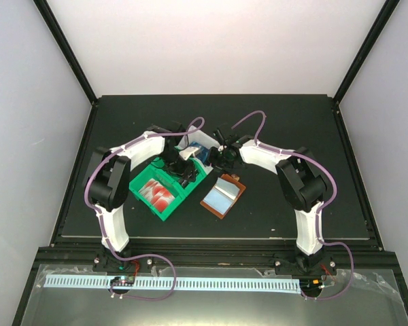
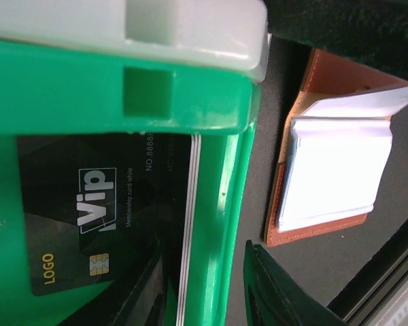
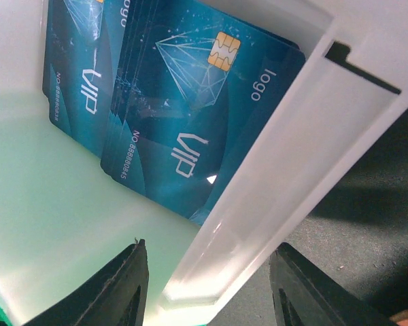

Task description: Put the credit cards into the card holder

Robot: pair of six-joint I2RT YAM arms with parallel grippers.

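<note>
In the left wrist view, my left gripper is open across the wall of a green box (image 2: 221, 224). One finger is inside the box and the other outside. A black VIP card (image 2: 75, 210) lies in the box, and thin white card edges (image 2: 188, 224) stand along the wall. In the right wrist view my right gripper is open, with a white box wall (image 3: 272, 176) between its fingers. Blue VIP cards (image 3: 204, 102) lie stacked inside that box. The brown card holder (image 1: 223, 197) lies spread open on the table, its pale sleeves (image 2: 336, 173) showing.
The green and white boxes stand against each other, both arms reaching over them. Red-and-white cards (image 1: 156, 195) occupy the green box's front compartment. The black table (image 1: 285, 217) is clear in front of the right arm and along the back.
</note>
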